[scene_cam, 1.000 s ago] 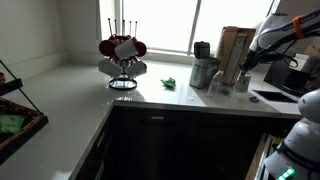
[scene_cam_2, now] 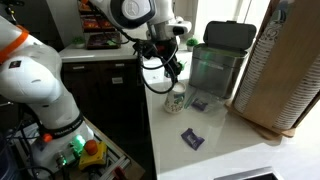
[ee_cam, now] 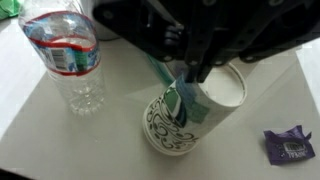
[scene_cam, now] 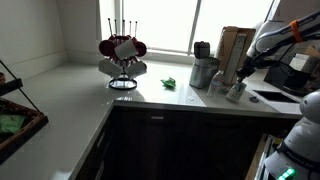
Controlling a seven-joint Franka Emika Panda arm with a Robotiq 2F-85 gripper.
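Note:
A white paper cup (ee_cam: pixel 183 115) with a dark swirl print and a green-blue patch sits under my gripper in the wrist view. My fingers are shut at its near rim, with the thin wall apparently between them; the fingertips are dark and hard to make out. In exterior view 2 the cup (scene_cam_2: pixel 175 98) is near the counter's edge, below the gripper (scene_cam_2: pixel 172 79). From exterior view 1 the cup (scene_cam: pixel 236 92) is small and partly blurred, under the arm at the right.
A clear water bottle (ee_cam: pixel 75 60) stands close beside the cup. A purple packet (ee_cam: pixel 289 146) lies on the counter on the other side. A grey bin (scene_cam_2: pixel 213 72) and a brown ridged panel (scene_cam_2: pixel 269 70) stand behind. Left along the counter is a green item (scene_cam: pixel 168 83).
In exterior view 1 the gripper and the cup have shifted together slightly left and toward the counter's front edge. The bottle and other counter items stay where they were.

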